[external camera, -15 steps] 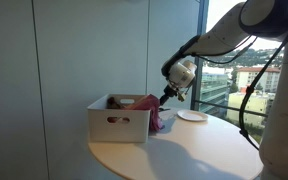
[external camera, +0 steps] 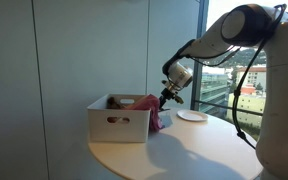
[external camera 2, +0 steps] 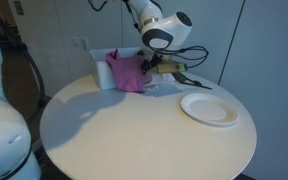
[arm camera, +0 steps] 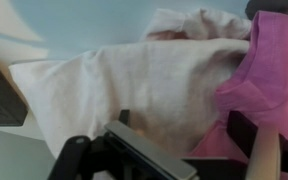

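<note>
My gripper is open above a white cloth (arm camera: 149,85), which spreads rumpled over the table beneath the fingers. A pink cloth (arm camera: 272,65) lies alongside on the right of the wrist view, close to one finger. In exterior view 2 the same pink cloth (external camera 2: 127,73) drapes down the front of a white box (external camera 2: 103,72), and the white cloth (external camera 2: 162,86) sits to its right. Exterior view 1 has the gripper (external camera: 165,101) low, just right of the box. Whether the fingertips touch the white cloth cannot be told.
A white plate (external camera 2: 209,109) rests on the round table at the right, with dark utensils (external camera 2: 192,81) behind it. The box (external camera: 118,125) holds brown items near its rim. Much of the white tabletop (external camera 2: 134,135) toward the front is bare.
The gripper has shifted only slightly beside the box, and the arm's upper part sits a little differently. The box and plate have stayed put.
</note>
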